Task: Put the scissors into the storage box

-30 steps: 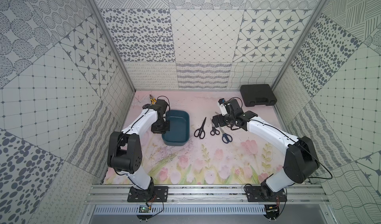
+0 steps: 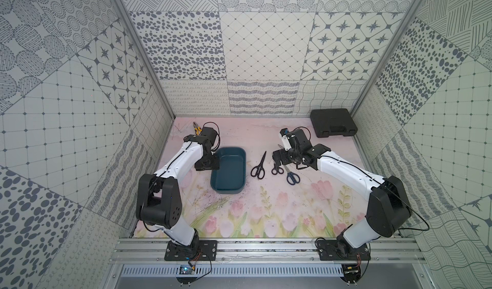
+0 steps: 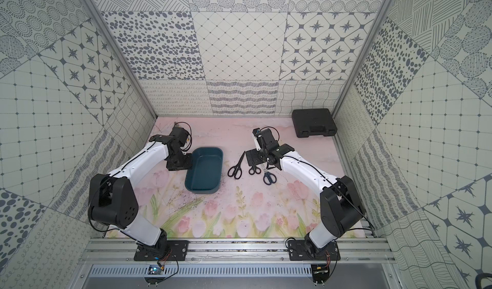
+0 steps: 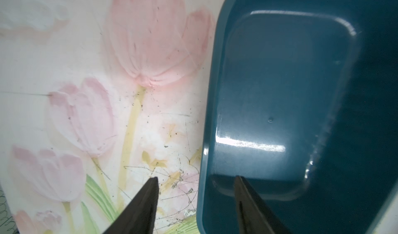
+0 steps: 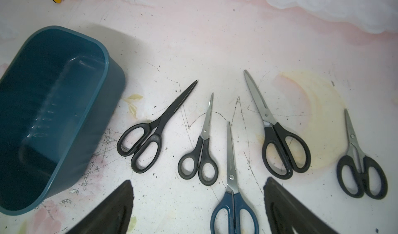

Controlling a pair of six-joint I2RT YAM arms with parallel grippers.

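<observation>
The empty teal storage box (image 2: 233, 168) stands left of the middle of the table. My left gripper is open above its left rim, one finger over the table and one over the box. My right gripper hangs open over several scissors. In the right wrist view these are all-black scissors (image 5: 170, 113), small black-handled scissors (image 5: 206, 134), blue-handled scissors (image 5: 231, 184), larger black-handled scissors (image 5: 265, 109) and, at the far right, another pair (image 5: 352, 142). They lie flat on the table beside the box; some are hidden under the right arm in the top views.
A black case (image 2: 333, 122) lies at the back right. Yellow-and-black pliers (image 2: 196, 127) lie at the back left, partly behind the left arm. The front of the table and the back middle are clear.
The storage box sits slightly nearer the front than a second ago. The right arm is almost still.
</observation>
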